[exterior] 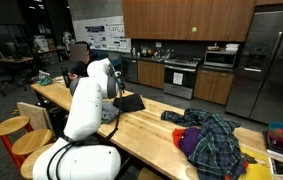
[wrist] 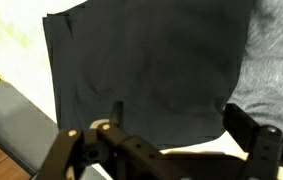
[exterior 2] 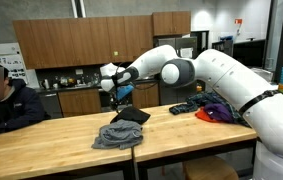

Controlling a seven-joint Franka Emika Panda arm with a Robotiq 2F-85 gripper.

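A black cloth point(wrist: 146, 70) lies fairly flat on the light wooden table, filling most of the wrist view. Beside it, a grey cloth point(wrist: 273, 75) shows at the right edge of that view. In exterior view 2 the grey cloth point(exterior 2: 119, 134) is a crumpled heap in front of the black cloth point(exterior 2: 133, 115). My gripper is open above the black cloth, its two dark fingers wide apart with the cloth's edge and light tabletop visible between them. Whether the fingertips touch the cloth cannot be told.
At the other end of the table lie a dark plaid cloth point(exterior: 214, 145), a red and purple bundle point(exterior: 189, 138) and yellow items point(exterior: 257, 172). Stools point(exterior: 11, 126) stand beside the table. Bare tabletop point(exterior: 161, 125) lies between the two cloth groups.
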